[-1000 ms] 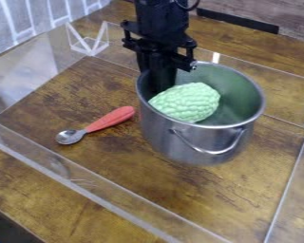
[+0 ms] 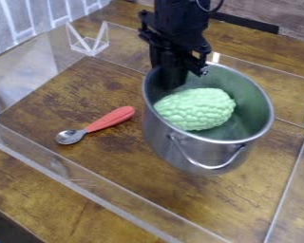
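Observation:
A steel pot (image 2: 208, 150) with a wire handle hangs by its rim above the wooden surface, holding a pale green, bumpy oval object (image 2: 196, 108). The black gripper (image 2: 167, 74) comes down from the top to the pot's back left rim; its fingertips are partly hidden there, and the rim is between them. A spoon (image 2: 110, 118) with a red handle lies left of the pot, apart from it.
Clear plastic walls (image 2: 85, 193) edge the work area at the front, left and right. Bare wood (image 2: 142, 199) shows in front of the pot and around the spoon.
The gripper has moved slightly to the right, and the pot with the green object in it has shifted a little right and toward the front.

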